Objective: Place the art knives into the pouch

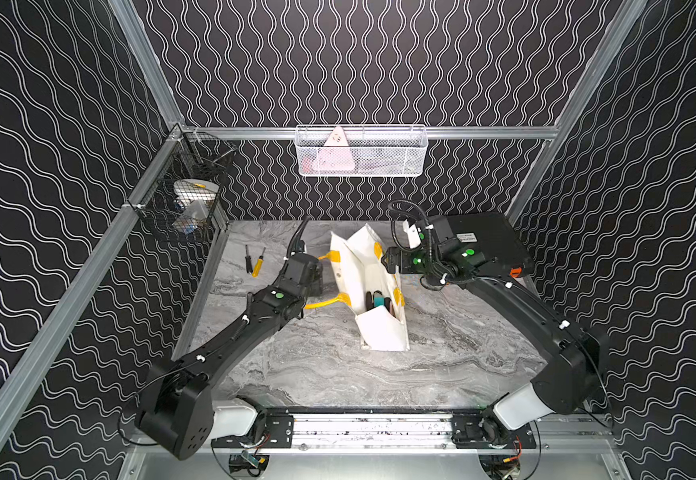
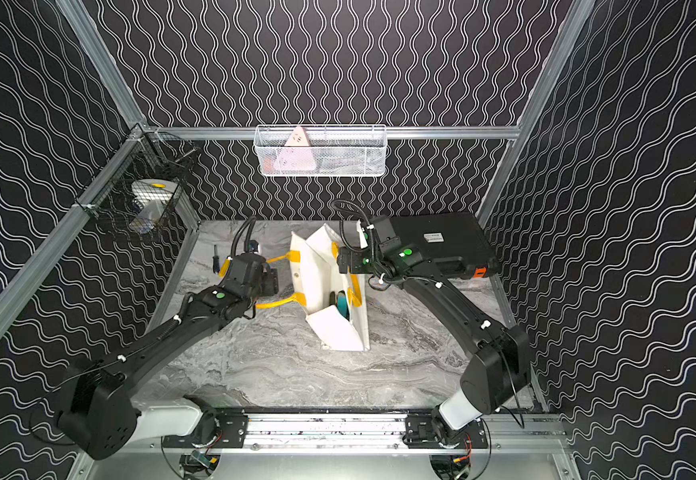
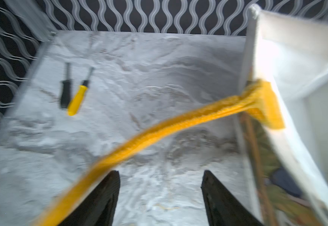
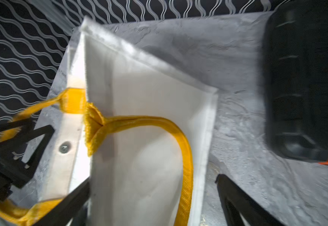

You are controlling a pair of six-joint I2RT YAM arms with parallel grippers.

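The pouch is a white bag [image 1: 356, 276] with yellow handles, standing mid-table with its mouth spread wide. Inside lie a teal item [image 1: 377, 299] and dark items. To its left, my left gripper stands open, fingers apart; a yellow handle [image 3: 179, 124] runs across in front of its left finger. My right gripper is open too, with the pouch's right wall between its spread fingers. Two slim tools, one black [image 3: 66, 90] and one yellow [image 3: 78, 98], lie at the back left; I cannot tell whether either is the art knife.
A black case [image 1: 488, 240] lies at the back right, close to the right arm. A white mesh basket [image 1: 380, 156] and a black wire basket [image 1: 176, 208] hang on the frame. The front of the table is clear.
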